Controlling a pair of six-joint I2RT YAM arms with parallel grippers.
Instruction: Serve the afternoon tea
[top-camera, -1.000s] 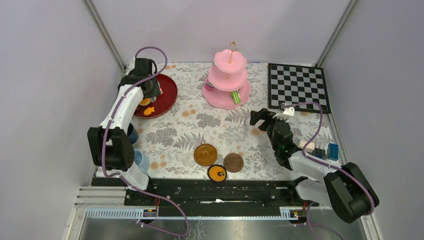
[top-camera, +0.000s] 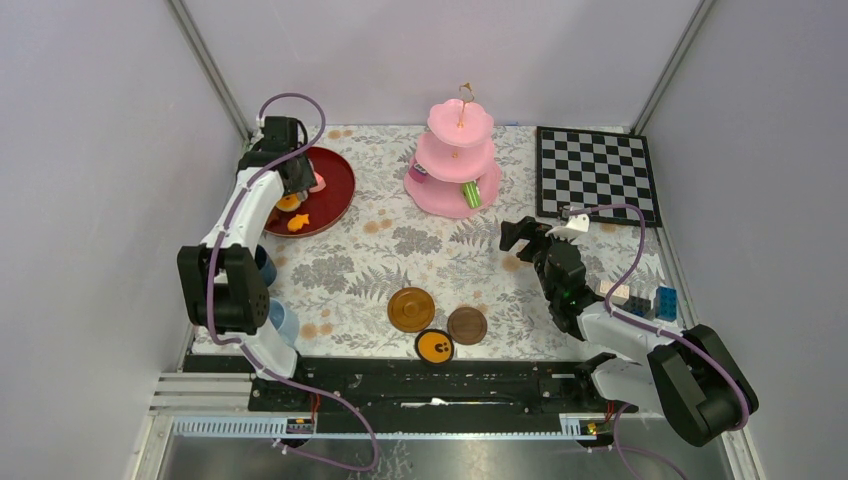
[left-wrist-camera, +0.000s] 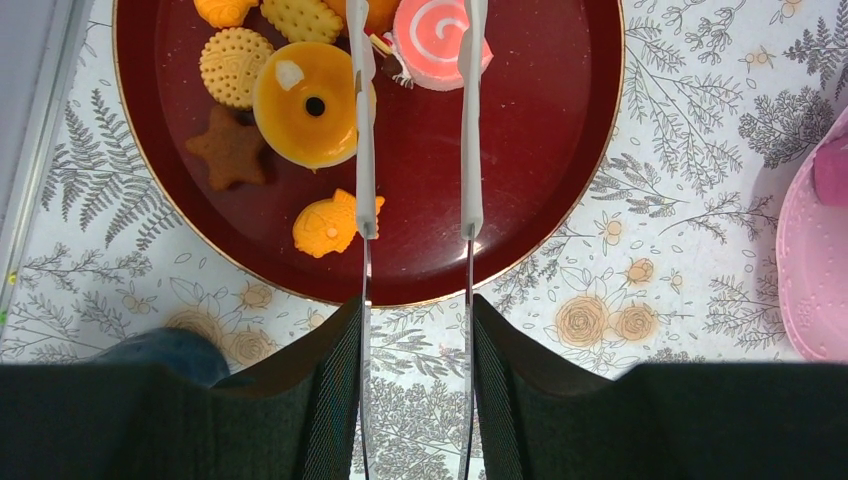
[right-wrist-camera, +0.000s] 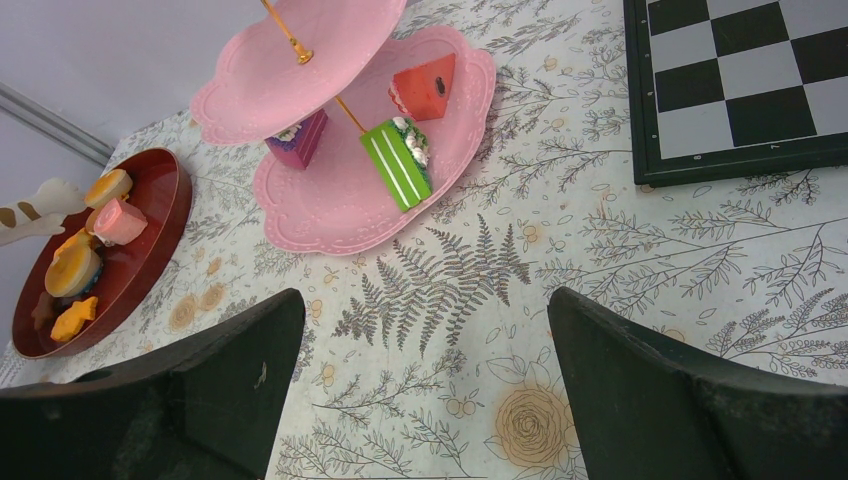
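Note:
My left gripper is shut on tongs (left-wrist-camera: 470, 130), whose two pale arms stand apart over the round dark-red tray (left-wrist-camera: 540, 210). The tips run out of the left wrist view at the top. Between and behind the arms lie a pink swirl cake (left-wrist-camera: 440, 45) and part of an orange piece. Left of them are a yellow donut (left-wrist-camera: 300, 130), round biscuit (left-wrist-camera: 234, 66), brown star (left-wrist-camera: 228, 150) and orange fish (left-wrist-camera: 325, 225). My right gripper hangs open and empty before the pink tiered stand (right-wrist-camera: 330, 225), which bears green cake (right-wrist-camera: 397, 165) and red cake (right-wrist-camera: 425, 88).
A checkerboard (top-camera: 597, 175) lies at the back right. Two blue cups, the nearer one light blue (top-camera: 284, 320), stand near the left arm. Brown coasters (top-camera: 410, 309) and a bear-faced one (top-camera: 434, 346) lie at the front. The table's middle is clear.
My left gripper has shifted slightly left over the tray, so more of the pink swirl cake shows from above. The right arm has stayed still.

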